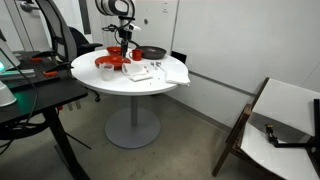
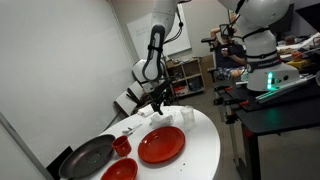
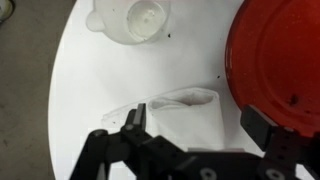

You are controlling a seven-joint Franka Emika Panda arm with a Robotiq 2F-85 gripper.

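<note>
My gripper stands open above the white round table, its two fingers well apart at the lower part of the wrist view. Beneath and between them a folded white cloth lies on the tabletop, and a gap between cloth and fingers cannot be judged there. In exterior view 2 the gripper points down over that same cloth area. A red plate lies to the cloth's right in the wrist view, close to one finger. Past the cloth stands a clear plastic cup.
A red mug, a red bowl and a dark frying pan occupy the other side of the table. Another white cloth lies near the table edge. A black table stands close by.
</note>
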